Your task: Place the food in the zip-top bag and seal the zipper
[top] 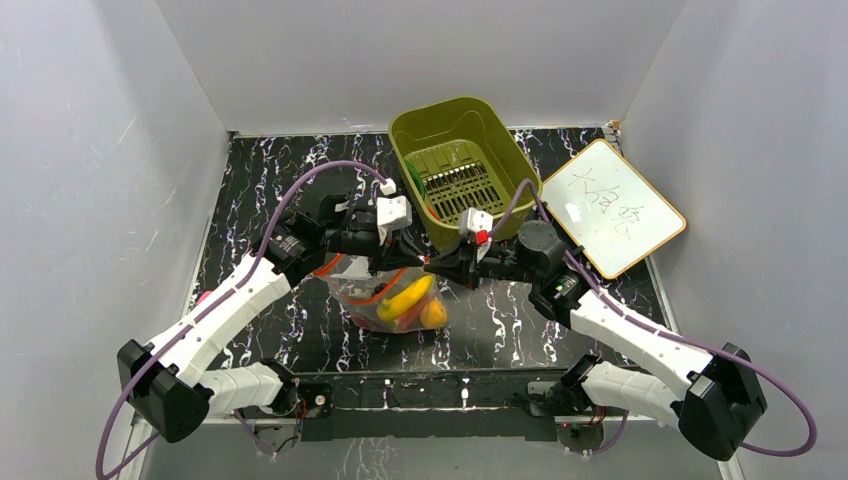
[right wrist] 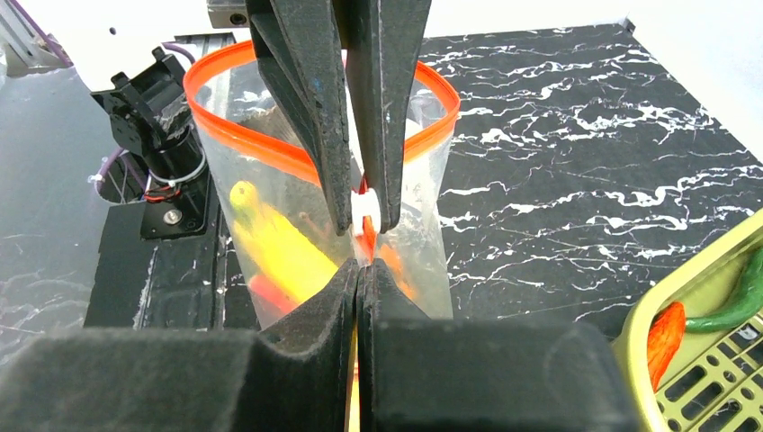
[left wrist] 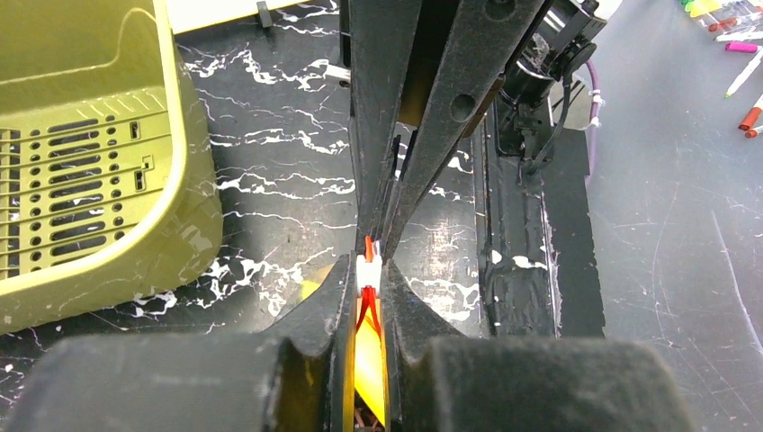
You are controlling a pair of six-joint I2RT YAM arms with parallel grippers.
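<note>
The clear zip top bag (top: 360, 310) has an orange zipper rim (right wrist: 236, 137) and stands with its mouth open. Inside lie a yellow banana (top: 405, 298), a round orange fruit (top: 433, 314) and something reddish, blurred by the plastic. At the bag's right corner my left gripper is shut on a small white slider (right wrist: 364, 209) with the orange zipper strip through it. My right gripper is shut just beyond, its tips meeting the strip's end from the right. Whether a thin edge is pinched there is hard to tell.
Behind the grippers stands a green basket (top: 520, 165), close to both arms; an orange-red piece (right wrist: 666, 340) and a green one (right wrist: 733, 301) lie in it. A small whiteboard (top: 615, 208) leans at the right. Marble table is free right of the bag.
</note>
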